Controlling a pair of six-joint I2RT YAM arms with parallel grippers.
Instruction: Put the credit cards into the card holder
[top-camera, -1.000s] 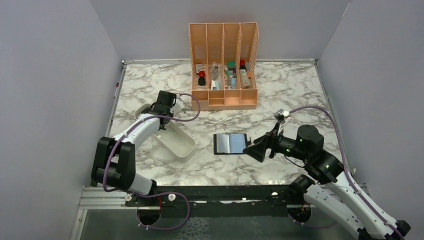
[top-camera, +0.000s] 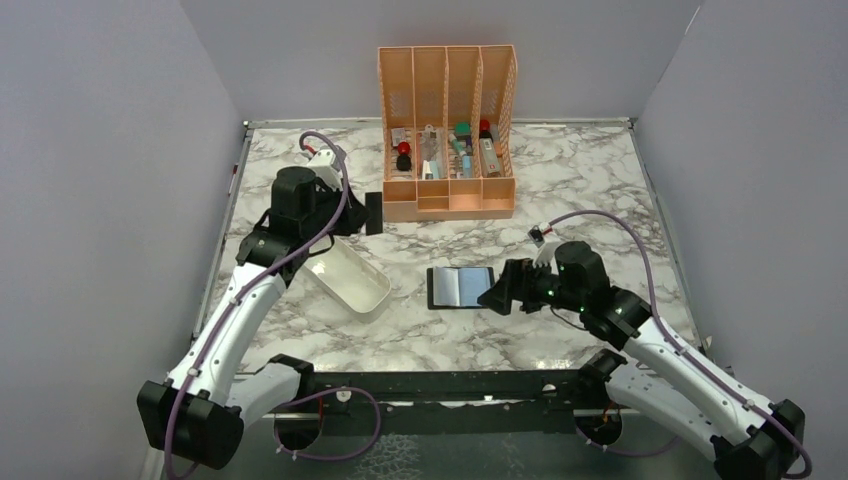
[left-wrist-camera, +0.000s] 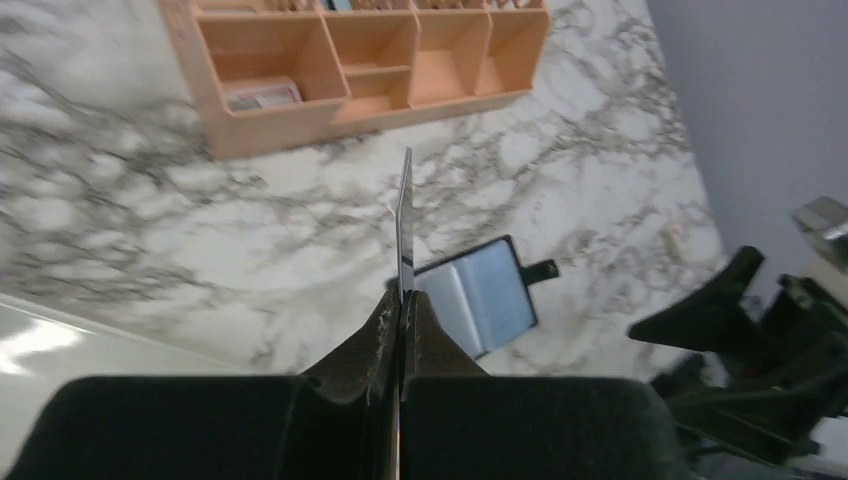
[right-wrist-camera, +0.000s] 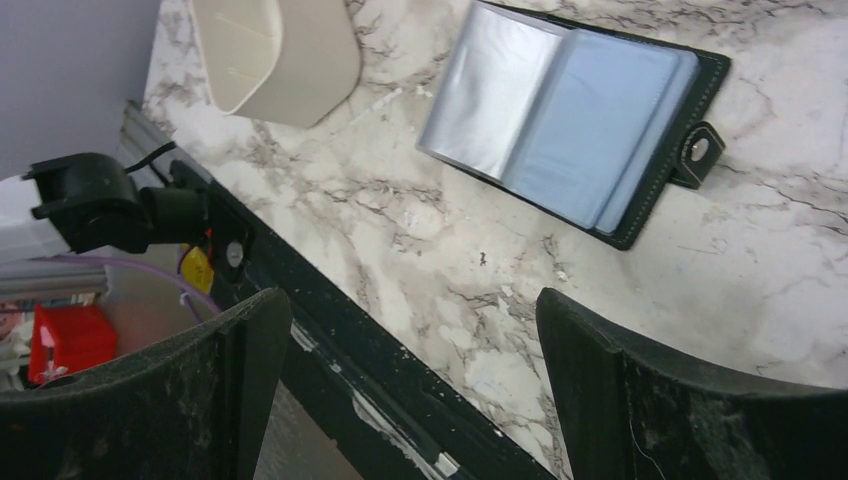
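Note:
A dark card (top-camera: 374, 213) extends from the fingertips of my left gripper (top-camera: 358, 215), which is shut on it above the table. In the left wrist view the card (left-wrist-camera: 405, 220) is seen edge-on as a thin sliver. The card holder (top-camera: 462, 287) lies spread on the marble table, with a black cover, clear sleeves and a snap tab (right-wrist-camera: 699, 150) out to one side. At the holder's right side my right gripper (top-camera: 503, 288) stands open, its fingers empty. In the right wrist view its fingers (right-wrist-camera: 590, 370) are wide apart, and the holder lies beyond them.
A long white bin (top-camera: 381, 300) lies below and beside the left gripper. At the back stands an orange compartment organizer (top-camera: 450, 213) with small items in it. Bare marble surrounds the holder.
My left gripper has risen from the white bin and moved to the right, with the dark card now showing at its tips. The right gripper has shifted slightly left toward the holder.

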